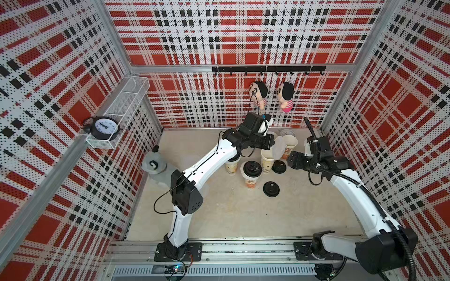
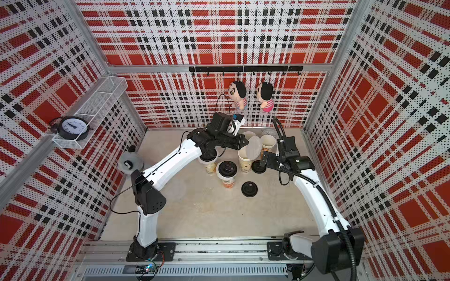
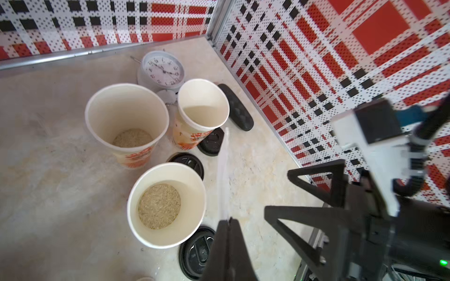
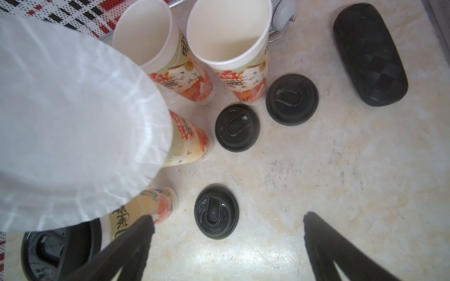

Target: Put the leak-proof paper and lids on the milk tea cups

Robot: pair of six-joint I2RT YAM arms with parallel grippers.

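My left gripper is shut on the edge of a thin white leak proof paper [image 3: 224, 173], seen edge-on in the left wrist view. The round, crimped paper [image 4: 79, 121] fills the upper left of the right wrist view and stands tilted above the cups, not lying on a rim. Three cups are uncovered: a near cup [image 3: 166, 238] and a taller-looking cup [image 3: 105, 110], both with grains inside, and a cup [image 3: 206, 100] by the clock. Two lidded cups [image 1: 250, 181] [image 1: 231, 169] stand to the left. My right gripper is open and empty, right of the cups.
Several loose black lids [image 4: 216, 211] lie around the cups. A small clock [image 3: 161, 70] and a dark oblong case [image 4: 370, 53] are at the back right. The front of the table [image 1: 243, 215] is clear. A grey plush toy [image 1: 155, 164] sits at the far left.
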